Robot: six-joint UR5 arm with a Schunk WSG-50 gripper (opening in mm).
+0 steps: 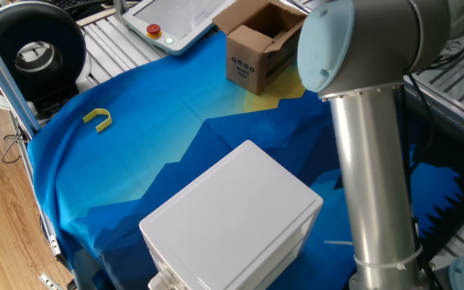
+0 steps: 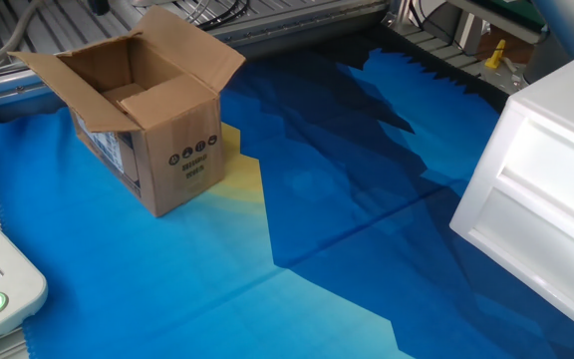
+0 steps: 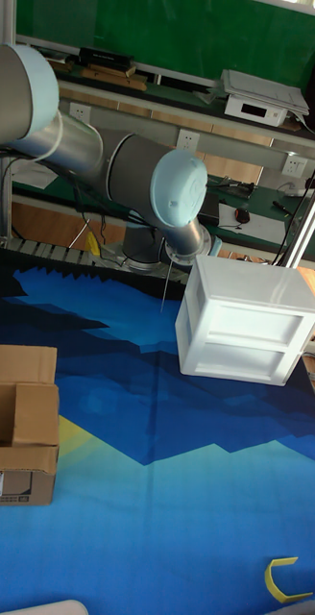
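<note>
A yellow curved piece (image 1: 98, 120) lies flat on the blue cloth, and in exterior view 3 the same yellow piece (image 3: 283, 581) is near the lower right. The white drawer unit (image 1: 234, 217) stands on the cloth; its drawer fronts (image 3: 249, 340) look closed in exterior view 3. An open cardboard box (image 2: 182, 165) with raised flaps sits at the cloth's other side; its floor is mostly hidden. The arm (image 1: 373, 169) rises beside the drawer unit. My gripper is outside every view, so its fingers and anything in them cannot be seen.
A tablet-like pendant (image 1: 180, 20) with a red stop button (image 1: 153, 31) lies behind the cloth. A black spool (image 1: 35, 55) stands at the far left. Bare cloth (image 2: 337, 229) stretches between the box and the drawer unit.
</note>
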